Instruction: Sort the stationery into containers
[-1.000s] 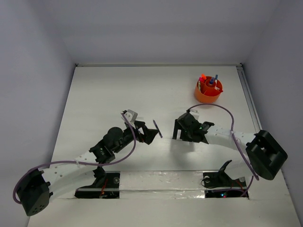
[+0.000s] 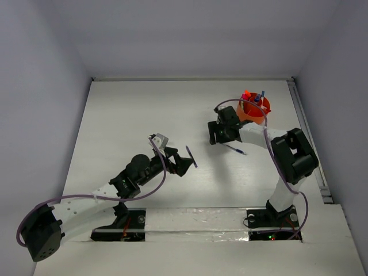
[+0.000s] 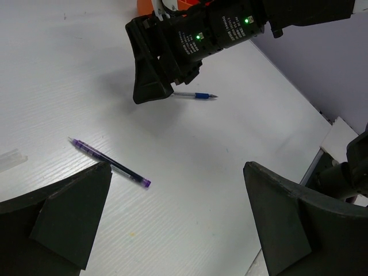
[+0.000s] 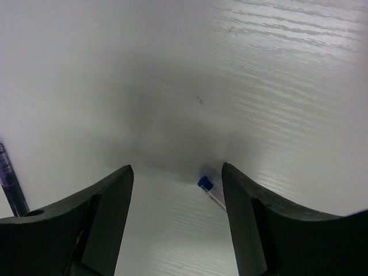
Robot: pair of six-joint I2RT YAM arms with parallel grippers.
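Note:
A blue pen (image 2: 236, 149) lies on the white table under my right gripper, which hovers over its upper end with fingers apart; in the right wrist view only its blue tip shows between them. A purple pen (image 3: 112, 162) lies to the left, beyond the open fingers of my left gripper, which holds nothing. An orange container (image 2: 250, 117) with several pens and other items in it stands at the back right, behind my right arm.
The left and back of the table (image 2: 138, 103) are otherwise clear. A small clear strip (image 3: 10, 160) lies left of the purple pen. Grey walls enclose the sides and back.
My right gripper and arm have moved toward the back, nearer the orange container, uncovering the blue pen in the top view. The left arm has stayed in place.

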